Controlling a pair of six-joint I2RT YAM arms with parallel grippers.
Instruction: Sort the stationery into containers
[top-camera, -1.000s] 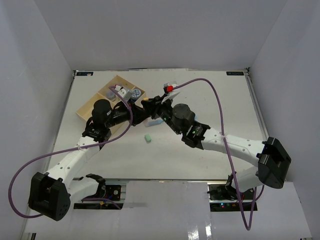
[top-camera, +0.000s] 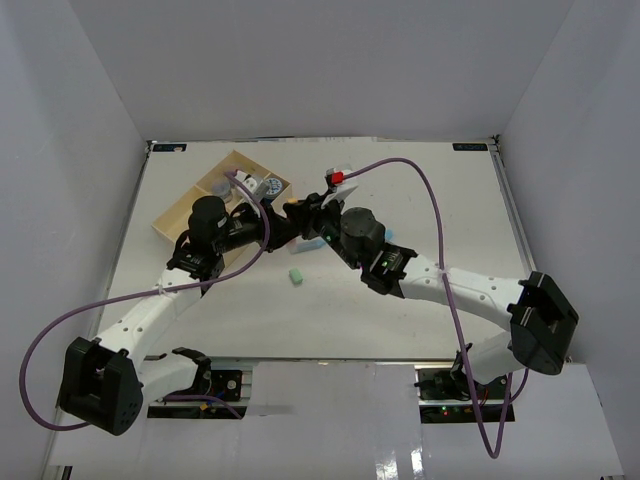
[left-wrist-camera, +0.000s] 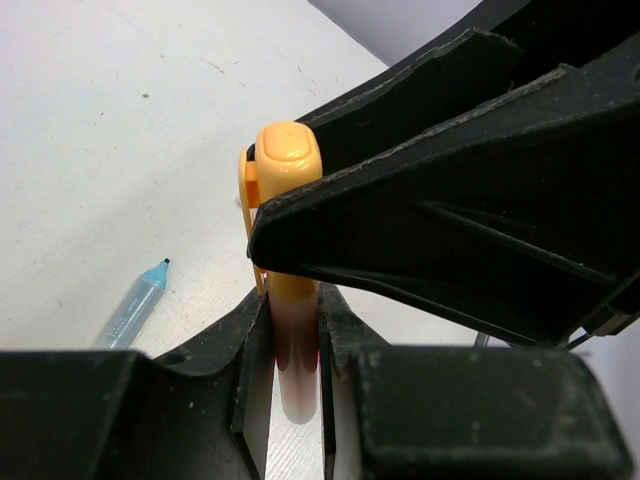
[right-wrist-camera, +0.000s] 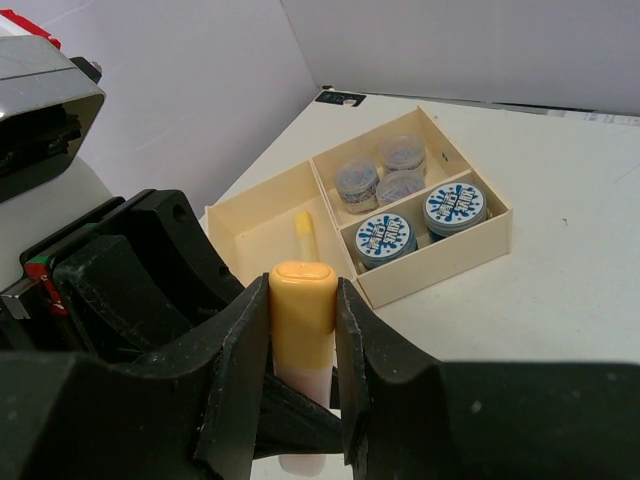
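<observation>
Both grippers meet over the middle of the table on one yellow marker with a pale lower barrel and a clip. In the left wrist view my left gripper is shut on its lower part, while my right gripper's black fingers cross its upper part. The right wrist view shows my right gripper shut on the same marker. Behind it, the divided box holds several round tubs and a yellow item.
A blue marker lies loose on the table. A small green block sits nearer the front. The table's right side is clear, and walls stand around the table.
Both arms have shifted very slightly; the grippers remain together on the marker.
</observation>
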